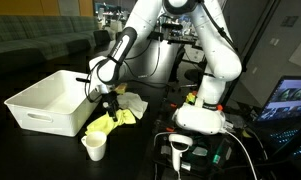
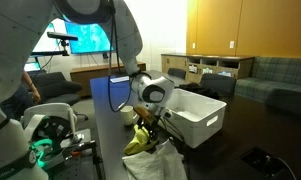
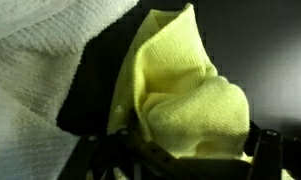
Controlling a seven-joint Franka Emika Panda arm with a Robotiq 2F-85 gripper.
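Observation:
A yellow cloth (image 1: 112, 121) lies crumpled on the dark table in exterior view 1. My gripper (image 1: 107, 104) is down at its rear part, fingers pointing downward. In exterior view 2 the gripper (image 2: 148, 122) is at the yellow cloth (image 2: 141, 140). Raised folds of yellow cloth (image 3: 195, 110) fill the space in front of the fingers in the wrist view. The dark fingers (image 3: 266, 152) show only along the bottom edge, partly covered by cloth, so whether they pinch it cannot be told.
A white cloth (image 1: 133, 104) lies beside the yellow one. Behind and left stands an empty white bin (image 1: 52, 122). A white mug (image 1: 95, 146) is near the front of the yellow cloth. Bare dark table lies in front of the bin.

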